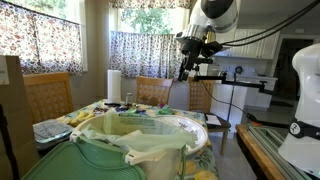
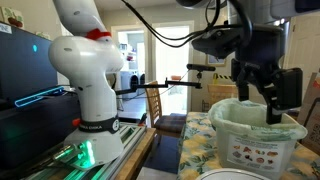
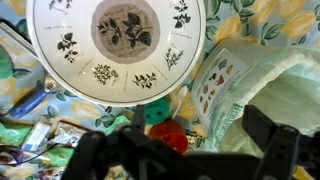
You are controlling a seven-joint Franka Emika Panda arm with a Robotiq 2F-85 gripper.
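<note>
My gripper hangs over the table with its fingers wide apart and nothing between them. In exterior view 2 its dark fingers (image 2: 273, 112) show in front of the lined bin. Below it in the wrist view, a red round item (image 3: 168, 135) and a green round item (image 3: 158, 110) lie between the plate and the bin. The white plate (image 3: 88, 72) has plant drawings and a brown centre. At the right stands the white bin (image 3: 216, 84), lined with a pale translucent bag (image 3: 292, 90); no contents can be made out.
Several small packets and a blue-handled tool (image 3: 32, 102) lie on the flowered tablecloth left of the red item. A green lid-like panel (image 1: 85, 162) stands close to exterior view 1's camera. A paper towel roll (image 1: 114, 86) stands farther back.
</note>
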